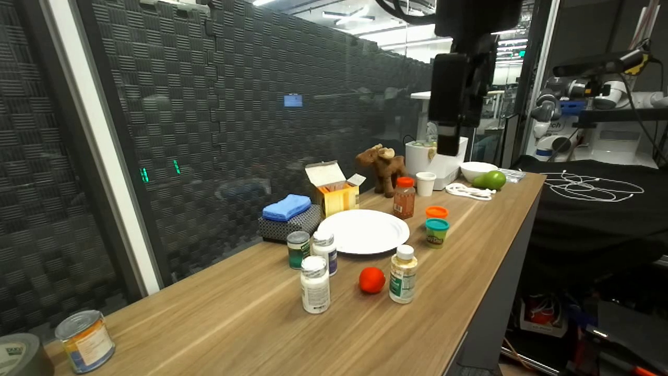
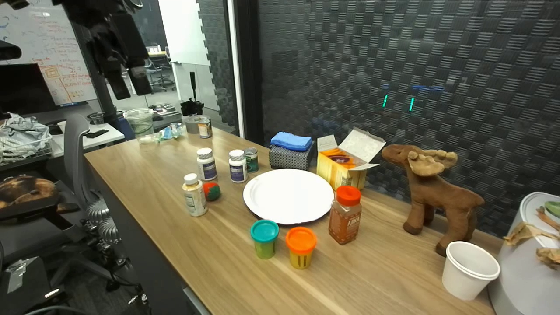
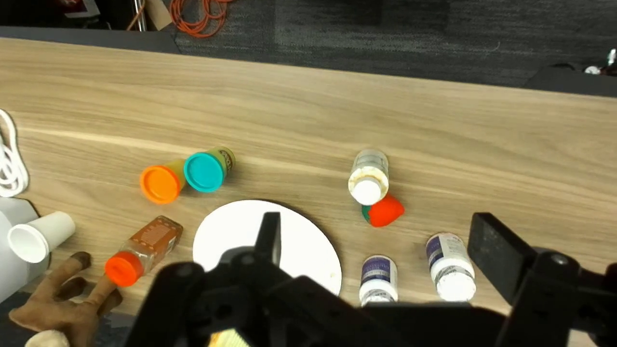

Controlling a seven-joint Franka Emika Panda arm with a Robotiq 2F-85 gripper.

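My gripper (image 2: 131, 87) hangs high above the counter, well clear of everything on it. In the wrist view its fingers (image 3: 491, 251) stand wide apart and the gripper is open, with nothing held. Below lie a white plate (image 3: 263, 231), a red strawberry-like object with a green end (image 3: 386, 210) and a white-capped bottle (image 3: 368, 176) close beside it. Two white pill bottles stand nearby, one at the left (image 1: 314, 285) and one behind it (image 1: 325, 250). A teal-lidded tub (image 2: 264, 239) and an orange-lidded tub (image 2: 300, 247) stand side by side near the plate.
Along the wall are a green can (image 1: 298, 249), a blue cloth (image 1: 286, 207) on a dark box, an open yellow box (image 1: 338, 197) and a plush moose (image 2: 433, 191). An orange-capped jar (image 2: 345, 215) and white cups (image 2: 468, 268) stand further along. The front strip of the counter is clear.
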